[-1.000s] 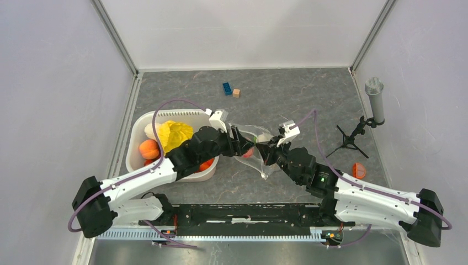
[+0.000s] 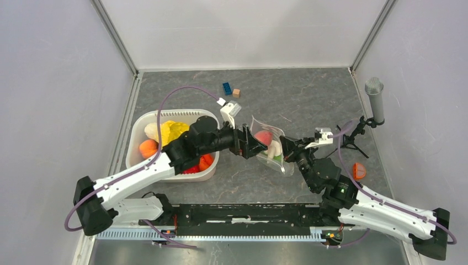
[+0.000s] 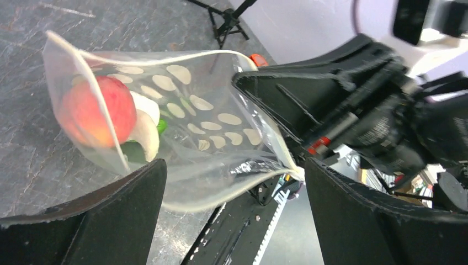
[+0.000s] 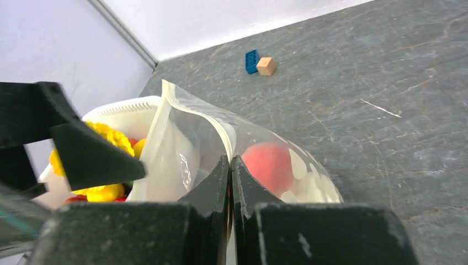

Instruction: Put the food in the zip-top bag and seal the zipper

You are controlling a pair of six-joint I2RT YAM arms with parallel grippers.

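The clear zip top bag [image 2: 270, 160] stands open in mid-workspace, holding a red fruit [image 3: 96, 110], a pale piece [image 3: 146, 130] and something green [image 3: 161, 126]. My right gripper is shut at the bag's rim, with the thin film edge running into its fingertips. My left gripper is open beside the bag's other side, its fingers apart near the lower rim in the left wrist view. Whether the rim lies between those fingers in depth is unclear.
A white bin [image 2: 135, 135] of assorted food sits left. A blue brick [image 2: 226, 88] and wooden cube [image 2: 236, 93] lie behind. A tripod stand [image 2: 356, 132] and orange piece [image 2: 359, 170] are at right. The rear floor is mostly clear.
Both grippers have shifted to the right, and the bag has moved and turned with the right one, its red fruit now higher in the top view.
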